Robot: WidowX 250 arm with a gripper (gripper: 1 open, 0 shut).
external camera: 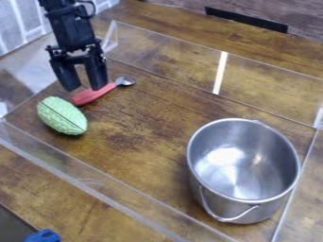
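My black gripper point(81, 72) is raised at the upper left, open, its fingers above a red-handled utensil point(93, 95) with a metal tip, which lies on the wooden table point(145, 151). Just below and left of the utensil lies a pale green textured oblong object point(62, 115), apart from the fingers.
A steel pot point(244, 165) with a wire handle stands at the lower right. Clear plastic walls border the work area. A small blue object point(43, 235) is at the bottom left corner. The middle of the table is clear.
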